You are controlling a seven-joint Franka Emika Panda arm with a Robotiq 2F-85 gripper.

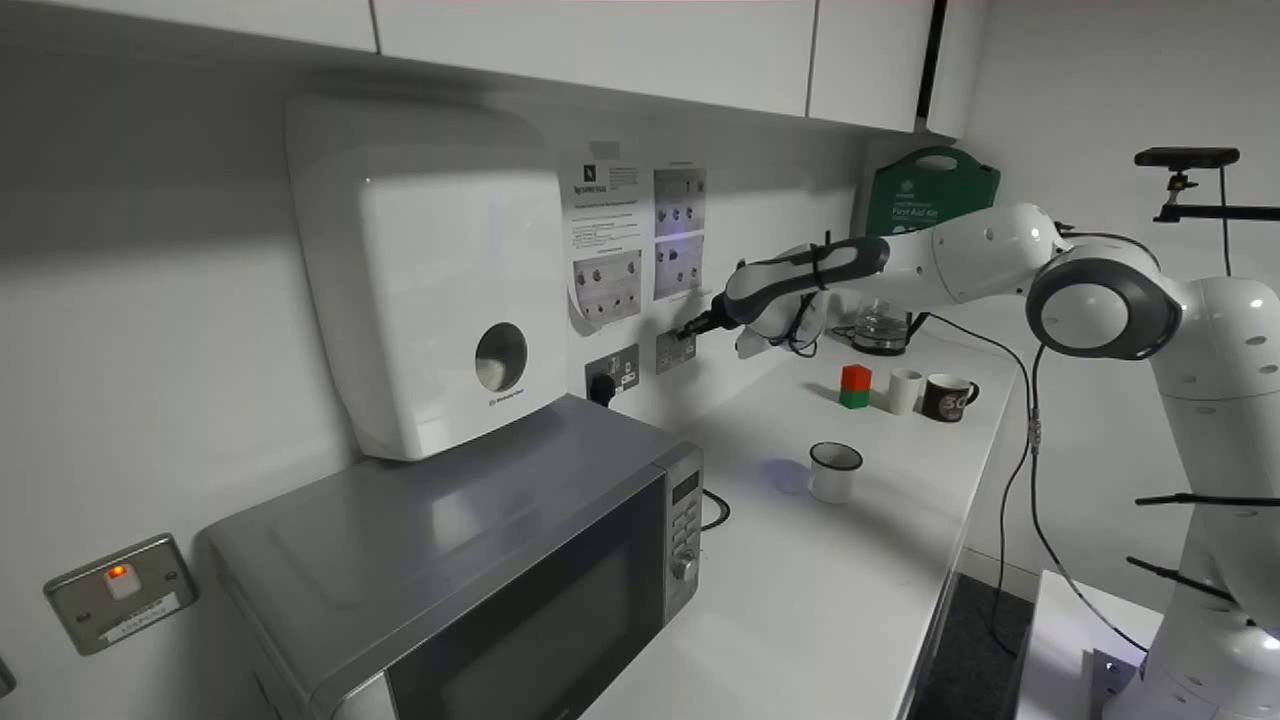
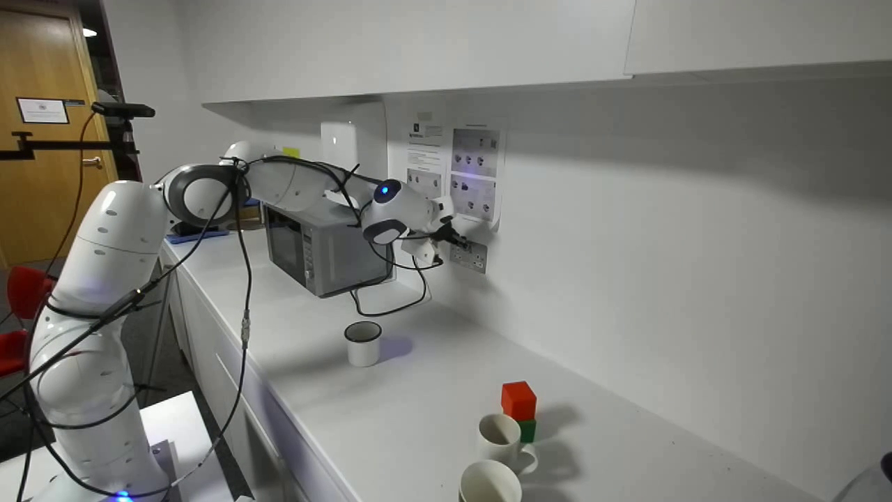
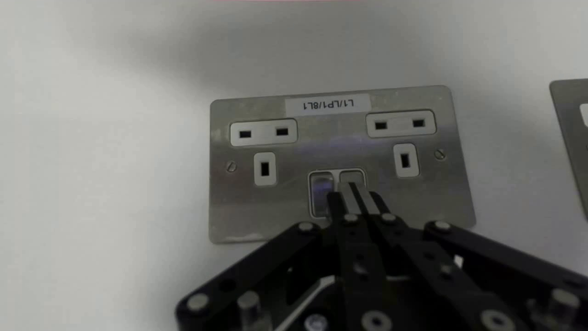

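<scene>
My gripper is shut, its fingertips together with nothing between them. In the wrist view they overlap the lower part of the right-hand rocker switch on a steel double socket plate; whether they touch it I cannot tell. Beside it, the left rocker switch is mostly uncovered. Both outlets on the plate are empty, and its label reads upside down. Seen from outside, the gripper reaches the wall socket above the counter.
A second socket with a black plug lies nearer the microwave. On the counter stand a white enamel mug, a red block on a green one, a pale mug and a black mug. Open counter lies between them.
</scene>
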